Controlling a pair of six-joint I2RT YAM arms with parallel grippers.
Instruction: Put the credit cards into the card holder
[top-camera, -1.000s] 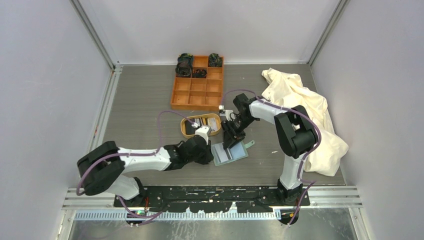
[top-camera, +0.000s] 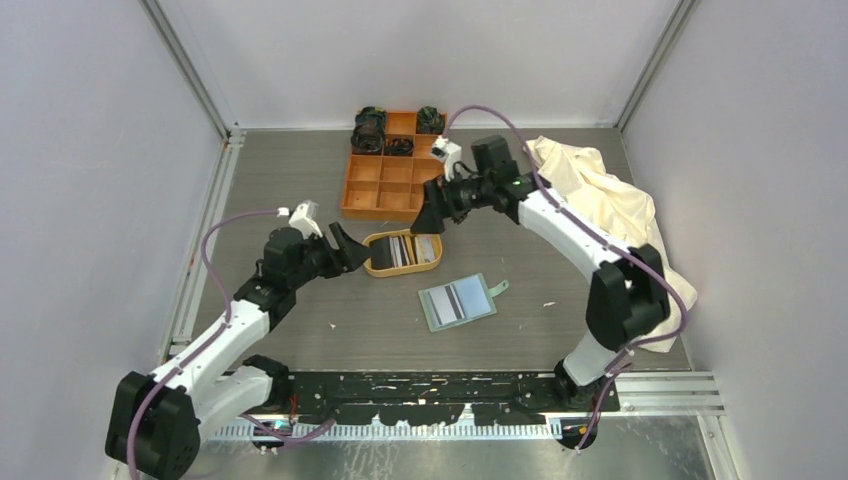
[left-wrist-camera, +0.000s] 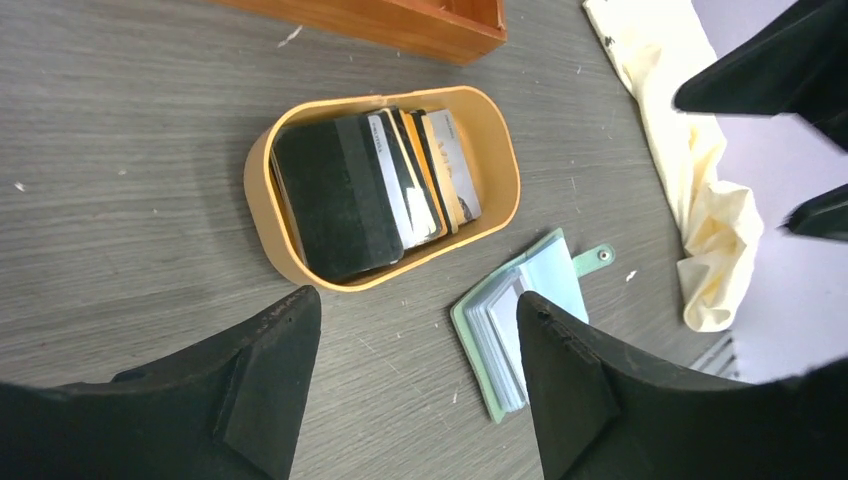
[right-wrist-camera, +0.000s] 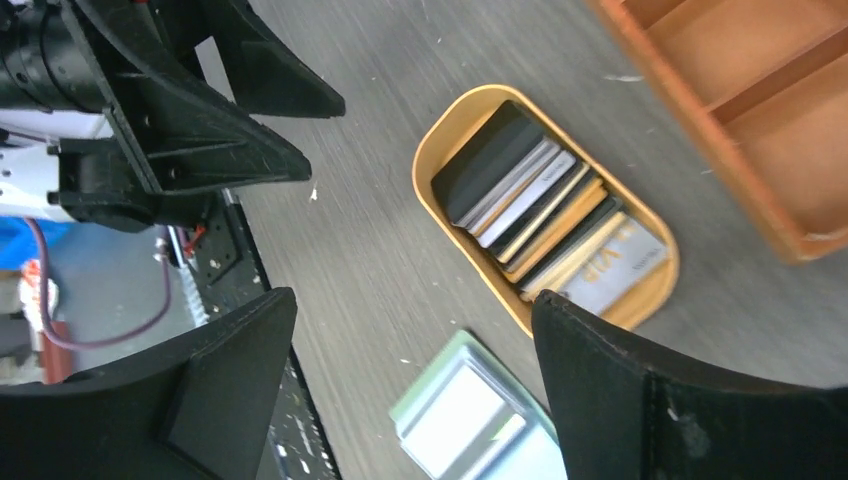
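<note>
Several credit cards (left-wrist-camera: 335, 195) lie in a tan oval tray (left-wrist-camera: 268, 215), black ones at one end and a grey one marked VIP (right-wrist-camera: 620, 262) at the other. In front of the tray, to its right, the pale green card holder (top-camera: 434, 318) lies spread open on the table, with a strap tab and clear pages holding a light card. My left gripper (top-camera: 352, 249) stands open by the tray's left end, nothing between its fingers. Over the tray's right end my right gripper (top-camera: 422, 207) has its fingers (right-wrist-camera: 600, 370) apart, empty too.
An orange compartment box (top-camera: 360, 212) with black bundles in its far cells stands right behind the tray. Cream cloth (top-camera: 590, 195) is heaped along the right side. Bare table lies left of the tray.
From near the holder, my left gripper has moved back and left. The right one has lifted off the holder and swung back and left to the tray. Holder and tray look unmoved.
</note>
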